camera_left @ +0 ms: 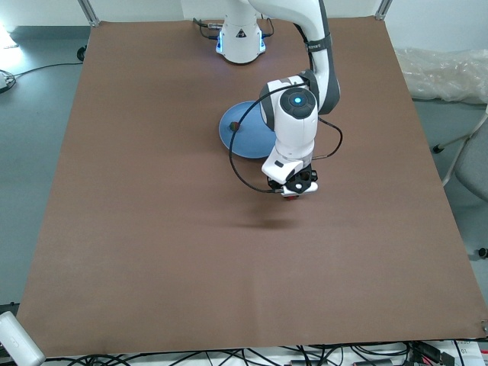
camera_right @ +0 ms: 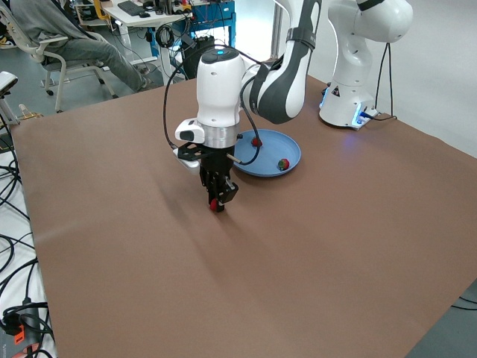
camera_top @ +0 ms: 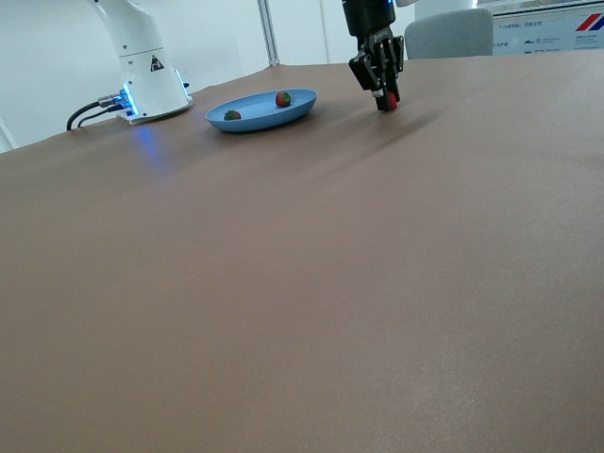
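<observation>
My black gripper (camera_top: pixel 385 98) is low at the table surface with a red strawberry (camera_top: pixel 391 101) at its fingertips, also visible in the right view (camera_right: pixel 214 204); whether the fingers are closed on it is unclear. A blue plate (camera_top: pixel 260 121) lies behind the gripper toward the robot base and holds two strawberries, one red (camera_top: pixel 283 99) and another (camera_top: pixel 232 115) showing mostly its green top. In the left view the arm partly hides the plate (camera_left: pixel 242 146) and most of the gripper.
The brown table (camera_left: pixel 191 267) is bare across its front and sides. Cables and equipment (camera_right: pixel 22 328) run along one edge outside it. A grey chair (camera_left: pixel 469 156) stands beside the table, and a seated person (camera_right: pixel 89 56) is beyond it in the right view.
</observation>
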